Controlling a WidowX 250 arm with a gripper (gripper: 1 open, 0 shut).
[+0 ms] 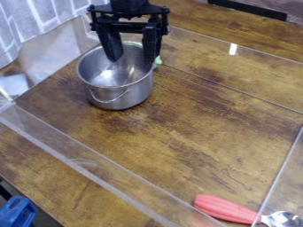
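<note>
My black gripper (127, 40) hangs over the steel pot (115, 90) at the top left of the camera view, its two fingers pointing down at or just inside the rim. The fingers are well apart, and nothing shows clearly between them. A pale green item, partly hidden behind the pot and gripper, lies at the pot's right rear.
A spoon with a red handle (225, 209) lies at the bottom right. A blue object (14, 213) is at the lower left corner. Clear plastic walls edge the wooden surface (178, 133), whose middle is clear.
</note>
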